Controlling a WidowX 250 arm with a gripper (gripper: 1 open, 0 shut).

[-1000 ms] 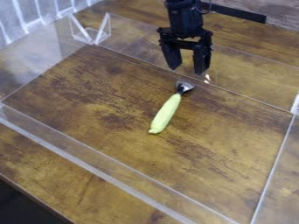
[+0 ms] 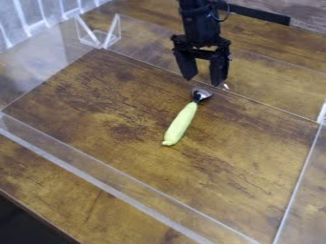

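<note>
A pale yellow-green elongated object (image 2: pixel 180 125), like a corn cob, lies on the wooden table, angled from lower left to upper right, with a small dark metallic piece (image 2: pixel 200 95) at its upper end. Behind and above it, my black gripper (image 2: pixel 201 72) points down, open, its two fingers apart with nothing seen between them, near the back clear wall.
Clear plastic walls surround the work area (image 2: pixel 90 105) on the wooden surface. A clear bracket (image 2: pixel 102 36) stands at the back left. Much of the floor inside is bare, especially left and right of the yellow-green object.
The gripper has shifted very slightly; the object on the table has not visibly moved.
</note>
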